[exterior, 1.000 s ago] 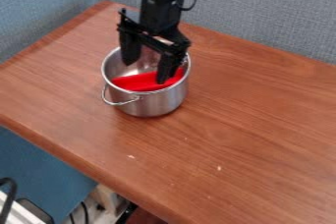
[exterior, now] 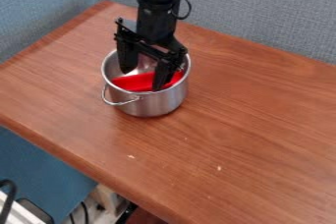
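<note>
A steel pot (exterior: 147, 104) with a wire handle stands on the wooden table (exterior: 237, 159), left of centre. A red object (exterior: 133, 83) lies inside it, partly hidden. My black gripper (exterior: 144, 67) points down into the pot from above, open, its two fingers apart, one toward the left side and one over the red object at the right.
The right and front of the table are clear. A grey padded wall runs behind, a blue one at the left. Cables and small items sit below the table's front-left edge.
The gripper has shifted slightly left, its fingers now lower in the pot. The pot has stayed where it was.
</note>
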